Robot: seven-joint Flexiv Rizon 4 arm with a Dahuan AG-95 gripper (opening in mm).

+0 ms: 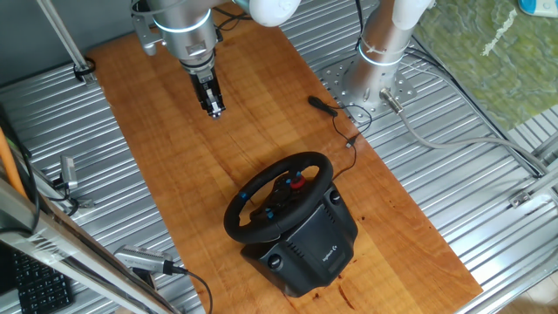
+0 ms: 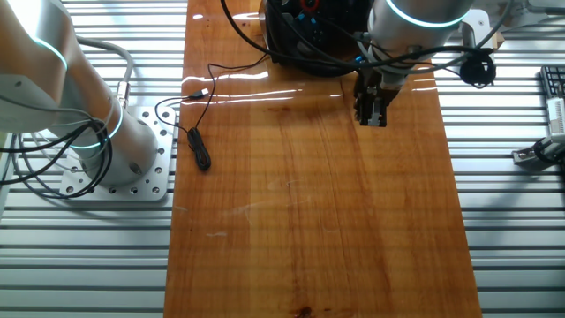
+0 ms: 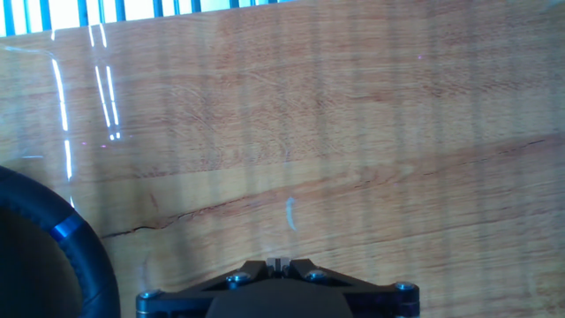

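A black racing wheel (image 1: 323, 249) on its base rests on the wooden board, its rim tilted up toward the arm. My gripper (image 1: 216, 113) hangs over bare wood, pointing down, clear of the wheel. In the wrist view the fingertips of the gripper meet at the bottom centre, and nothing shows between them. Part of the wheel's rim (image 3: 93, 256), with a blue mark, enters that view at lower left. From the second exterior view the wheel (image 2: 309, 40) is partly hidden behind cables and the arm, beside the gripper (image 2: 372, 119).
A bundled black cable (image 2: 199, 148) lies on the board near the arm's base (image 1: 370, 83). Loose arm cables hang across the second exterior view. A camera-like device (image 1: 144, 260) stands at the board's left edge. Much of the wooden board (image 2: 291, 221) is bare.
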